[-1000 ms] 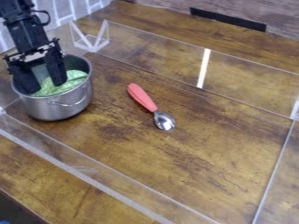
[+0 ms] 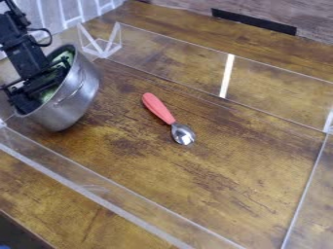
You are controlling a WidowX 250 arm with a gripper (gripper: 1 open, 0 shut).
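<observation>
A steel pot [image 2: 60,103] with something green inside sits tilted at the far left of the table. My black gripper [image 2: 29,89] is at the pot's left rim, partly inside or against it; its fingertips are hard to make out, so its state is unclear. A spoon with a red handle [image 2: 159,109] and steel bowl lies in the middle of the table.
The wooden table [image 2: 235,185] is mostly clear. Clear plastic borders [image 2: 130,185] run along its sides, with a white strip [image 2: 228,73] toward the back and a dark bar at the far back.
The pot has gone from upright to tilted and moved slightly left, with the gripper shifting left along with it. The spoon has not moved.
</observation>
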